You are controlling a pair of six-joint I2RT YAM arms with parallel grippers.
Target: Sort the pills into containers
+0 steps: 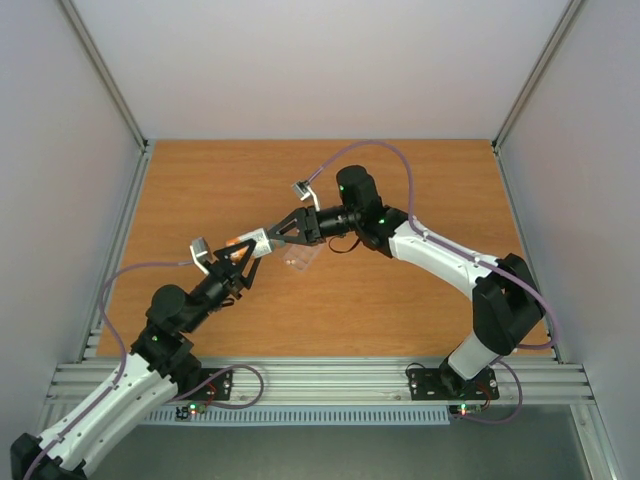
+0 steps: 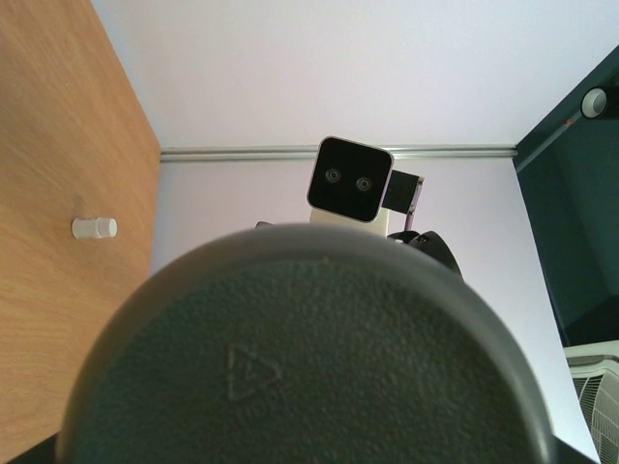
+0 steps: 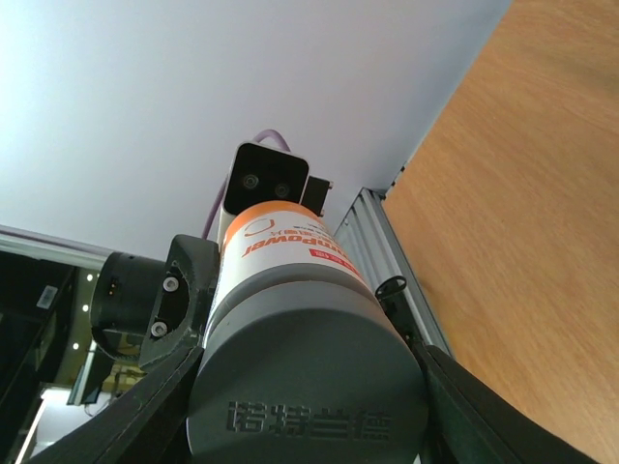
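A pill bottle (image 1: pixel 250 242) with an orange and white label hangs between my two grippers in the top view. My left gripper (image 1: pixel 241 255) is shut on it; my right gripper (image 1: pixel 284 230) is shut on its grey end, the cap (image 3: pixel 308 377), seen large in the right wrist view. In the left wrist view a dark round surface (image 2: pixel 305 367) of the bottle fills the lower half. A clear compartment container (image 1: pixel 300 256) lies on the table, partly under the right gripper.
The wooden table (image 1: pixel 380 310) is mostly clear. A small white cylinder (image 2: pixel 94 228) shows on the wood in the left wrist view. Walls and metal rails border the table.
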